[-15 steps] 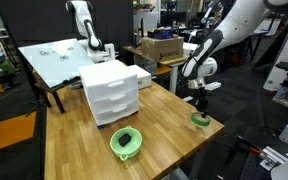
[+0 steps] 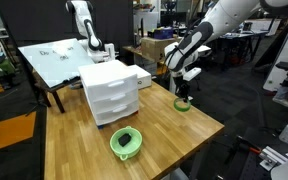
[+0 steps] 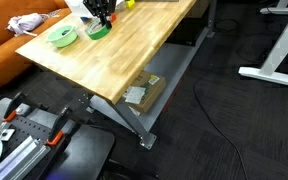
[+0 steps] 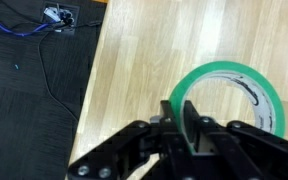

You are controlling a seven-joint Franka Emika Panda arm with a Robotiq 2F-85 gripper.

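A roll of green tape (image 4: 268,92) with a pale inner core fills the right of the wrist view. My gripper is shut on one side of its ring, a finger on either side of the band. In exterior view 1 the tape roll (image 2: 182,107) hangs below the gripper (image 2: 184,99), over the right part of the wooden table. Exterior view 2 shows the green tape roll (image 3: 99,32) beneath the arm; whether it touches the table cannot be told.
A green bowl (image 2: 126,145) with a dark item inside stands near the table's front. White stacked drawers (image 2: 111,91) stand at the back left. Bare wood (image 2: 162,128) lies between the bowl and the tape.
My gripper has carried the tape roll left and toward the back, away from the table's right edge, staying shut on it. The bowl and drawers have not moved.
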